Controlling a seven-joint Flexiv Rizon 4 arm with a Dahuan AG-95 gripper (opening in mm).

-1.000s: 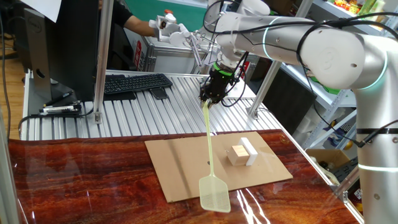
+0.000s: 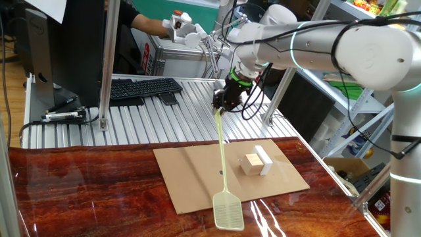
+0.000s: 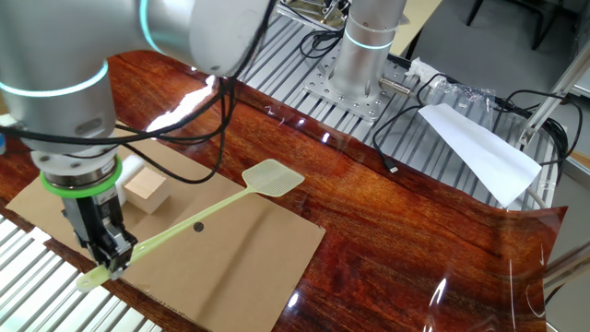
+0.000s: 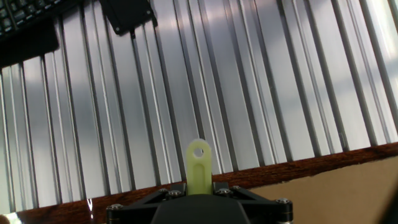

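Note:
A pale yellow-green fly swatter point(image 2: 228, 210) is held by the end of its handle, and its flat mesh head reaches out over the near side of the cardboard. My gripper point(image 3: 116, 262) is shut on the handle; in the wrist view the handle's holed tip point(image 4: 199, 163) sticks out between the fingers. On the cardboard sheet point(image 2: 191, 178) rests a light wooden block point(image 2: 250, 164) against a white block point(image 2: 262, 159). Seen from the second exterior view, the swatter's head point(image 3: 273, 178) lies past the cardboard's edge, above the dark wood; its exact height cannot be told.
The glossy reddish-brown tabletop point(image 2: 85, 187) is largely clear left of the cardboard. Behind it, a ribbed metal surface point(image 2: 158, 125) carries a keyboard point(image 2: 146, 90). A white sheet point(image 3: 481, 152) and loose cables lie near the metal column base point(image 3: 350, 92).
The arm's wrist has shifted and turned slightly. The swatter, still held, has moved a little: its head is now slightly lower in the first exterior view. The blocks stayed put.

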